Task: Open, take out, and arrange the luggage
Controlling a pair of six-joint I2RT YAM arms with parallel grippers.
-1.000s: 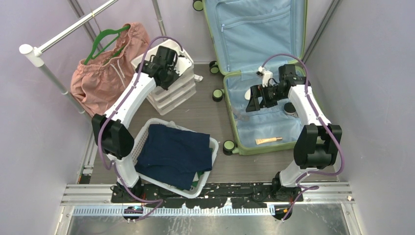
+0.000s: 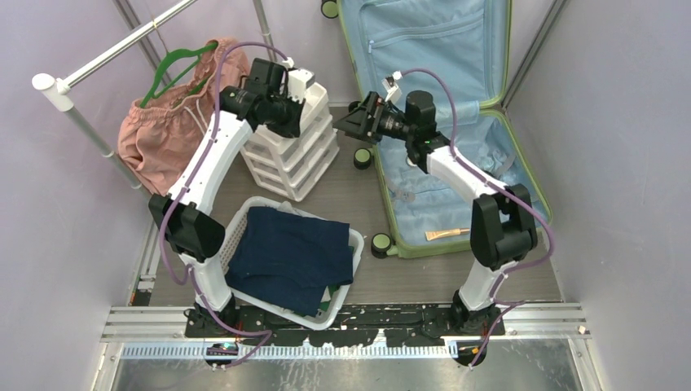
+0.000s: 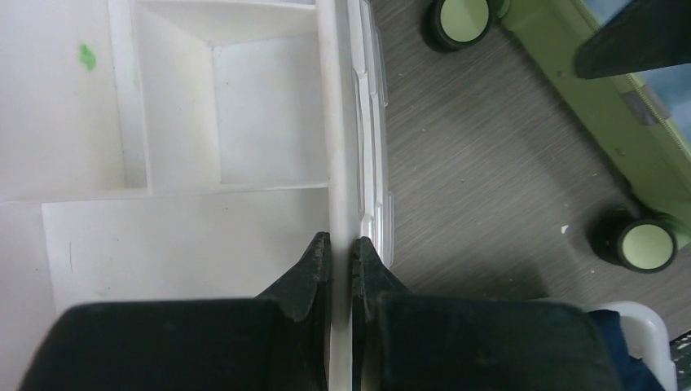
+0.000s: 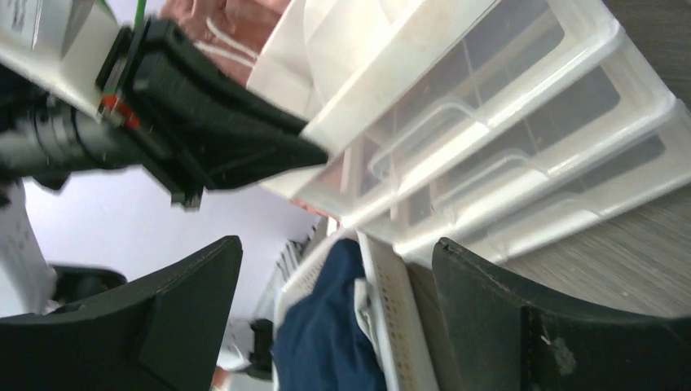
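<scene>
My left gripper (image 2: 285,126) is shut on the near rim of the top white drawer (image 3: 269,114) of the stacked drawer unit (image 2: 285,171); in the left wrist view the rim stands between its fingers. My right gripper (image 2: 358,122) hangs part open between the drawer unit and the open suitcase (image 2: 432,49), facing the drawers' clear fronts (image 4: 530,138), with nothing between its fingers. The suitcase's blue lower half (image 2: 440,212) holds a cream tube (image 2: 446,233) and other small items, partly hidden by the right arm.
A white basket (image 2: 356,257) with dark navy cloth (image 2: 285,252) sits at the front. A clothes rail (image 2: 122,37) with pink shorts (image 2: 155,138) on a green hanger stands at the left. Bare floor (image 2: 358,195) lies between drawers and suitcase.
My right gripper has moved left and up out of the suitcase area toward the drawers. My left gripper has shifted up and right, with the drawer stack moving slightly right.
</scene>
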